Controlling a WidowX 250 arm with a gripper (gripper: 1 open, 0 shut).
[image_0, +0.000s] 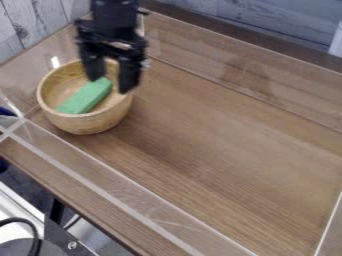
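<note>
My gripper (110, 62) is a dark, blurred shape hanging at the upper left over a round wooden bowl (83, 118). It appears open, its two dark prongs apart. A green block (86, 96) lies inside the bowl, below the left prong and reaching out to its left.
The wooden table (234, 150) is clear to the middle and right. Grey boards run along the back edge. A dark cable (20, 225) is at the lower left, beside the table.
</note>
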